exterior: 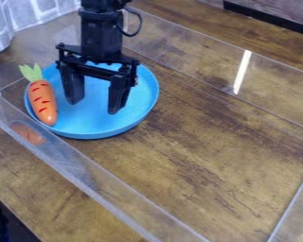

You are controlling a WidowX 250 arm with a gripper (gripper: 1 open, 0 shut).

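Observation:
My black gripper [98, 77] hangs over a round blue plate [122, 120] at the upper left, its two fingers apart and open, pointing down, with nothing visible between them. An orange toy carrot [43, 101] with a green top lies at the plate's left side, to the left of the gripper.
A clear plastic wall [84, 175] runs along the front left, with another clear edge at the upper left. The wooden table [218, 142] has broad free room to the right.

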